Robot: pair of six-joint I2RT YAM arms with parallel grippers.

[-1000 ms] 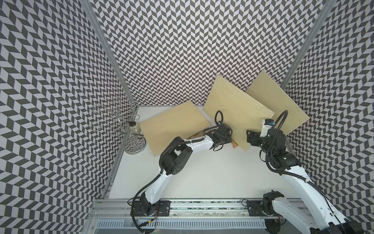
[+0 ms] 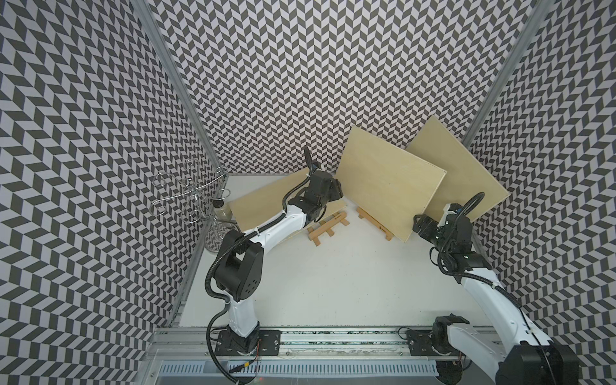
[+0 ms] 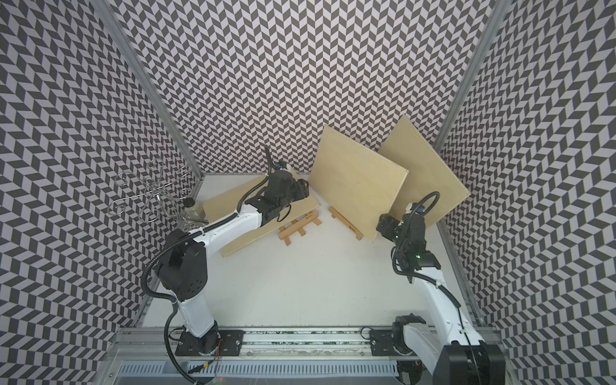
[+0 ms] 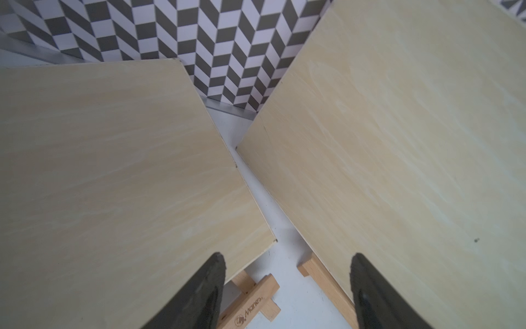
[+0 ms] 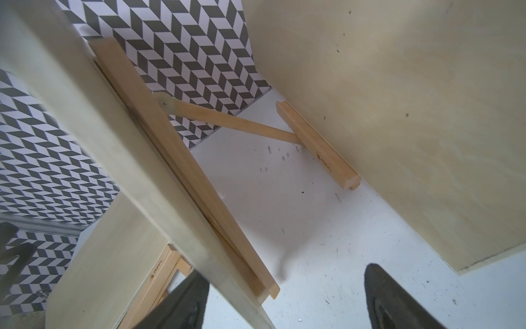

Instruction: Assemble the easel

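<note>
A pale wooden panel (image 2: 391, 183) stands tilted on an easel in the back middle, its ledge (image 2: 375, 224) along the lower edge. In the right wrist view the panel's edge (image 5: 159, 208) and the wooden frame with its strut (image 5: 235, 120) show from the side. My right gripper is open at the panel's right edge. That edge passes between its fingers in the view; contact cannot be told. My left gripper stands open above the gap between this panel and a left panel (image 4: 126, 175), holding nothing.
Another panel on an easel (image 3: 423, 166) leans at the back right, close to the right arm. A wooden ledge (image 2: 328, 226) lies before the left panel. A wire stand (image 2: 192, 192) and a jar (image 2: 221, 209) occupy the left. The front table (image 2: 346, 282) is clear.
My left gripper has drawn back leftward and toward the back wall, away from the middle panel's ledge. My right gripper has shifted slightly right. The middle panel has turned a little.
</note>
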